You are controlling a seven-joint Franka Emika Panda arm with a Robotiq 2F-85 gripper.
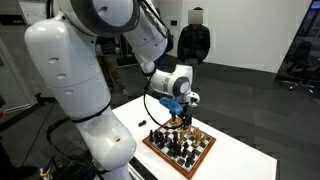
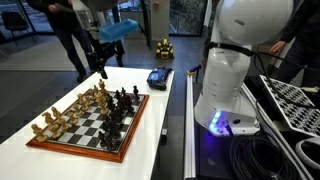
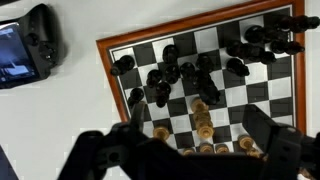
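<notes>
A chessboard (image 1: 205,154) with a brown wooden border lies on the white table, carrying dark pieces on one side and light brown ones on the other. My gripper is above the board, pointing down, its two fingers wide apart. Between them in the wrist view appear a light brown piece (image 3: 204,122) and, beyond it, a black piece (image 3: 207,88); neither is gripped. In exterior view 2 the black pieces (image 2: 117,118) crowd the near right side and the brown pieces (image 2: 58,122) stand along the far left. The fingertips are hard to make out in both exterior views.
A small black device with a screen (image 3: 22,48) lies on the table beside the board. Bare white table (image 1: 245,160) extends to the right of the board in exterior view 1. A person (image 1: 194,40) stands in the background.
</notes>
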